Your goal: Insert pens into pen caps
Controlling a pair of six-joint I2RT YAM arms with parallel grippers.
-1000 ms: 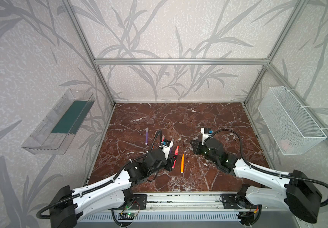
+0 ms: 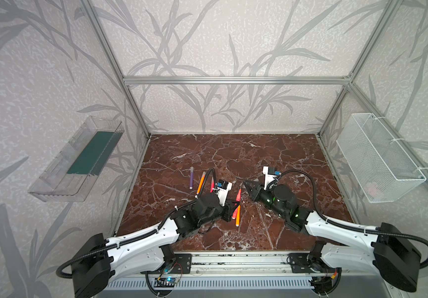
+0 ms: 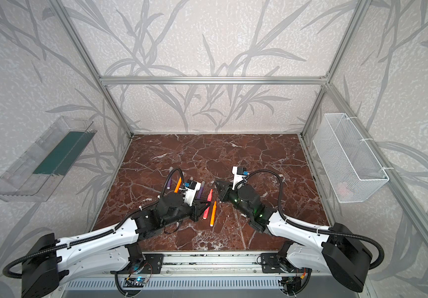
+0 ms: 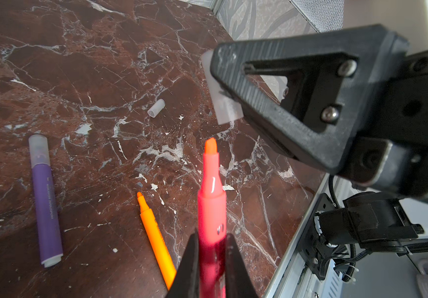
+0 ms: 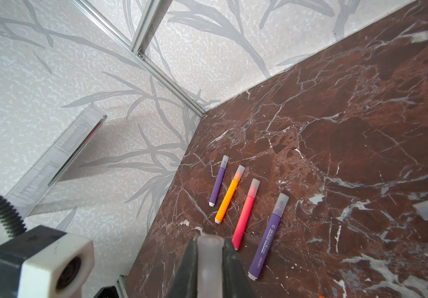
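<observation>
My left gripper is shut on an uncapped pink pen, its orange tip pointing up toward my right gripper. The right gripper holds a translucent cap between its fingers, just above and beyond the pen tip in the left wrist view, not on it. An uncapped orange pen lies on the table below. Capped purple, pink and orange pens and a second purple pen lie to the left.
A loose cap lies on the marble table, whose back half is clear. A clear tray hangs on the left wall, a white mesh basket on the right.
My left gripper has moved right with the pink pen since a second ago.
</observation>
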